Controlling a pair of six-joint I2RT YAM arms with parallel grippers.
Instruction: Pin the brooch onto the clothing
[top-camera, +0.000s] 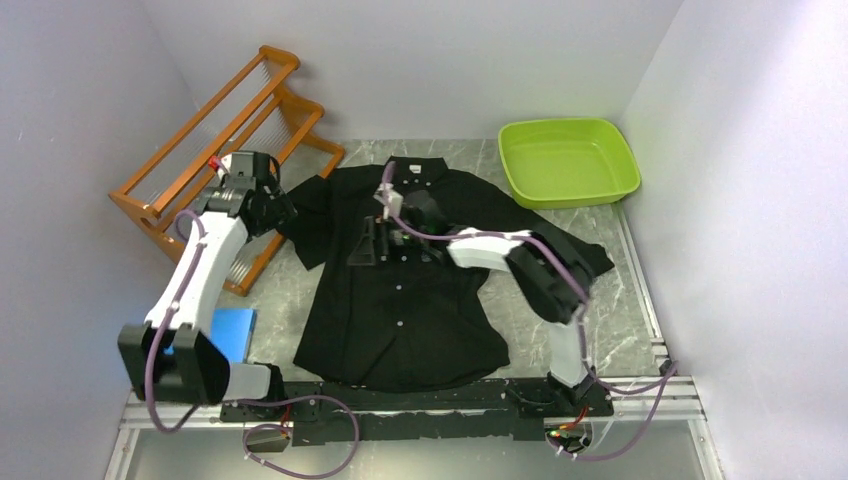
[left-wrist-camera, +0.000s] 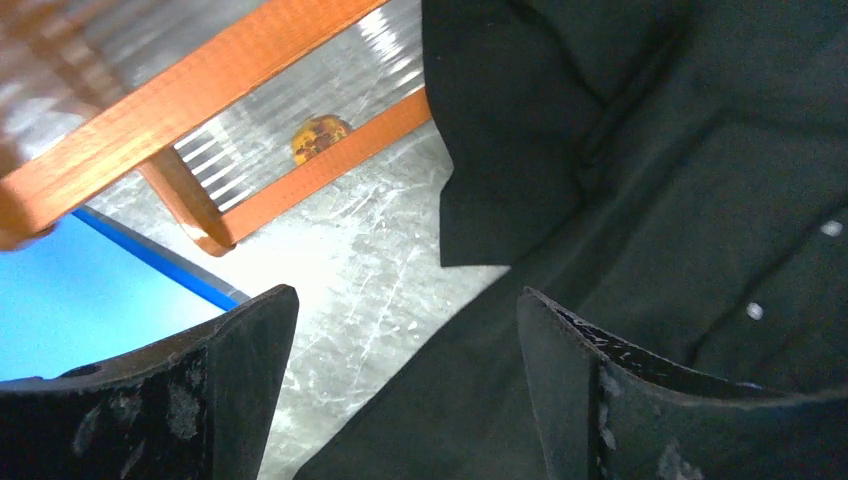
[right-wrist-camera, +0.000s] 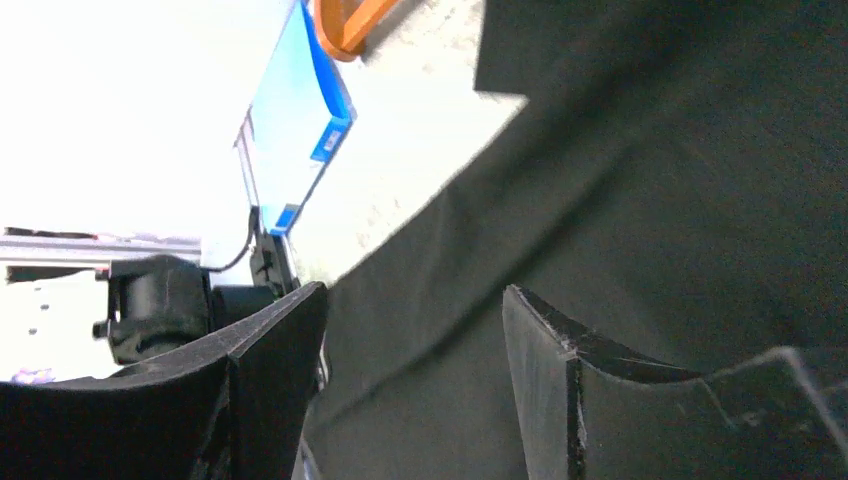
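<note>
A black button shirt (top-camera: 400, 330) lies spread flat on the grey tabletop. No brooch shows in the current views; my right arm covers part of the chest. My right gripper (top-camera: 364, 245) hangs over the shirt's chest, left of the button line. In the right wrist view its fingers (right-wrist-camera: 265, 370) are apart with blurred black cloth beyond them. At the left sleeve, beside the wooden rack, hovers my left gripper (top-camera: 283, 210). Its fingers (left-wrist-camera: 245, 375) stand apart too, the gap empty above tabletop and shirt edge.
The slatted wooden rack (top-camera: 270, 110) stands close to the left arm, with a yellow-brown object (left-wrist-camera: 320, 137) visible by its lower bar. A blue folder (top-camera: 232, 335) lies front left. At the back right sits a green basin (top-camera: 570, 195). Bare tabletop shows right of the shirt.
</note>
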